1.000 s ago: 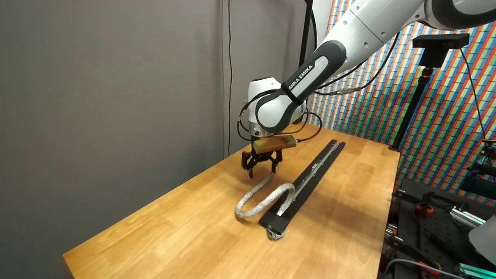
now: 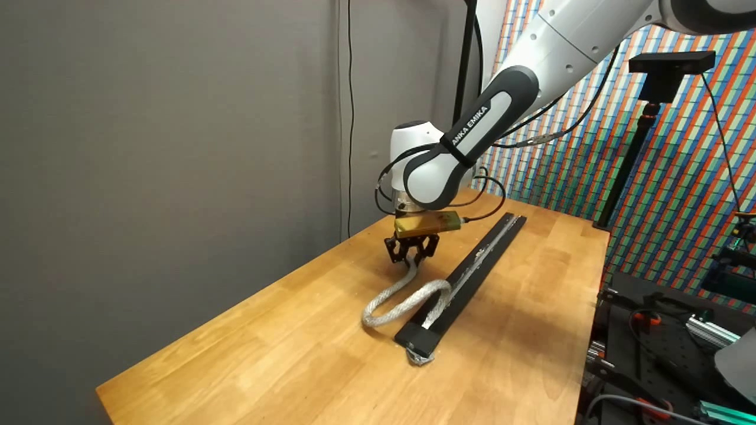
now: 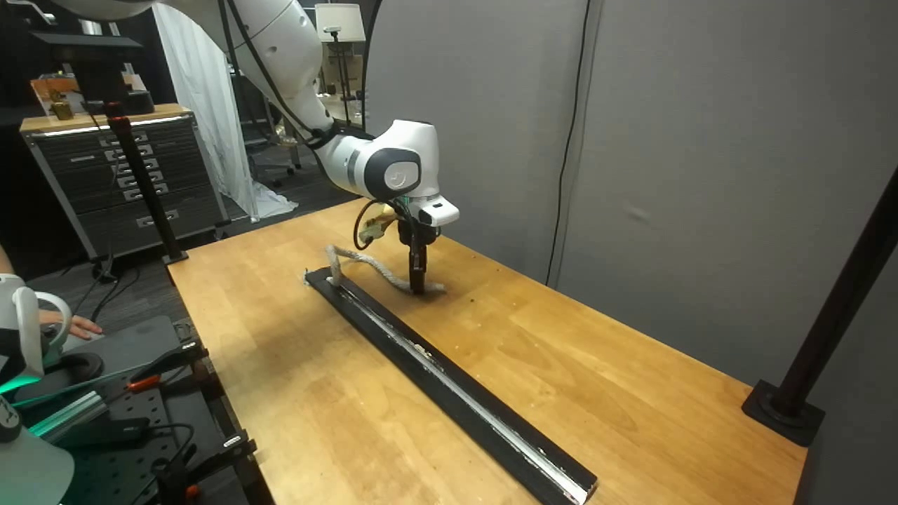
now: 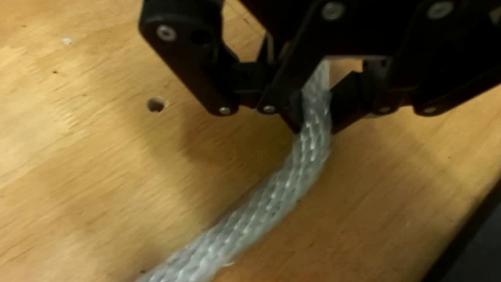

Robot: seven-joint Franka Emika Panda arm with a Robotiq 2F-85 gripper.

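A light grey braided rope (image 2: 381, 306) makes a loop over the table; one end rises from the near end of a long black channel strip (image 2: 472, 280). My gripper is down at the rope's loose part, its fingers on either side of the braid (image 4: 277, 199). In the wrist view both fingertips lie close against the rope, but how firmly they press cannot be told. From the second exterior view, the gripper (image 3: 417, 290) stands low over the table, beside the black strip (image 3: 454, 402), with a short rope end (image 3: 435, 287) sticking out past it.
A pale groove runs along the strip. The wooden table (image 2: 269, 354) is clear to the left and in front. A grey wall (image 2: 212, 177) stands behind, and a black post base (image 3: 783, 412) sits at the table's far corner.
My gripper has moved slightly right and closer to the strip. Its fingers, wide apart before, have drawn together around the rope, and the rope's loop has shifted a little.
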